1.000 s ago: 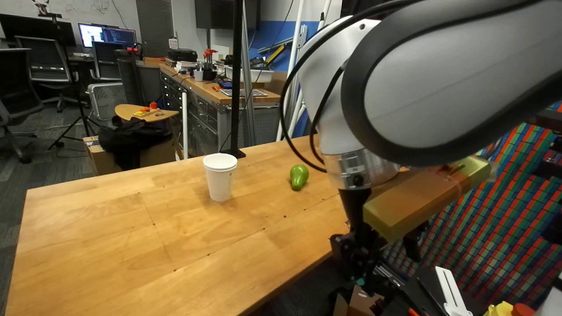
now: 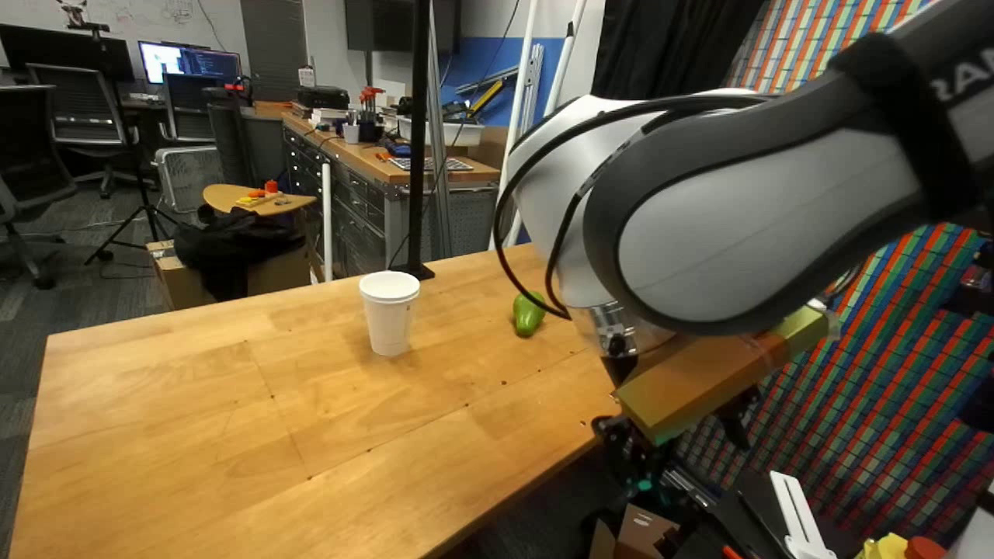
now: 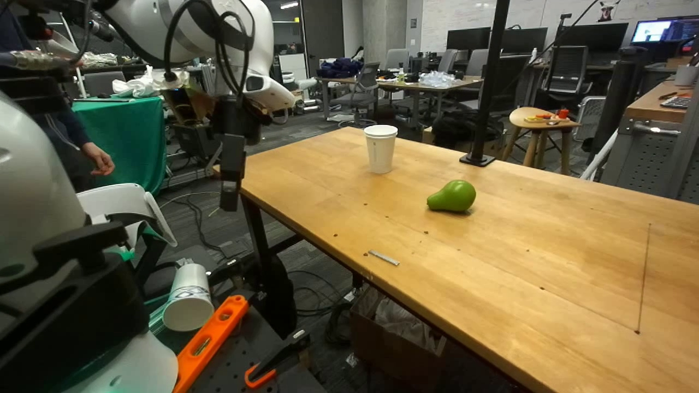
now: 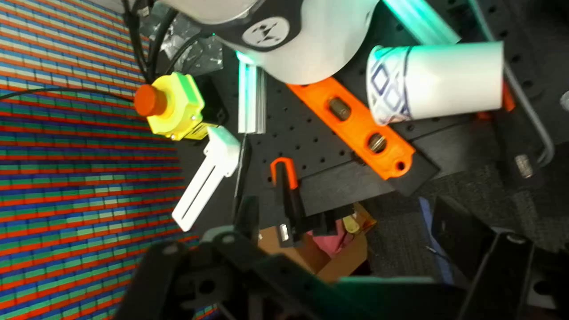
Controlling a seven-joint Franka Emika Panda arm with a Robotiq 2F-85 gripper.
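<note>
Upright on the wooden table stands a white paper cup (image 2: 389, 315), seemingly with a second rim nested in it; the same cup (image 3: 380, 150) is near the far edge in the second exterior view. A green pear-shaped object (image 3: 452, 196) lies on its side, apart from the cup. My gripper is open, its two dark fingers wide apart and nothing visible between them. It hangs beyond the table's edge, away from both objects. One of its fingers (image 3: 230, 171) shows beside the table's corner in the second exterior view.
Below my gripper, a pegboard surface holds an orange level (image 4: 354, 125), a tipped patterned cup (image 4: 442, 80) and a yellow emergency-stop box (image 4: 173, 106). An open cardboard box (image 4: 341, 258) sits lower. A black post (image 2: 421, 140) rises at the table's back. Much of the tabletop is bare.
The arm's large links and wrist have shifted and tilted, exposing more of the backdrop. The gripper end has moved only slightly in the first exterior view. Cup and green object stay put.
</note>
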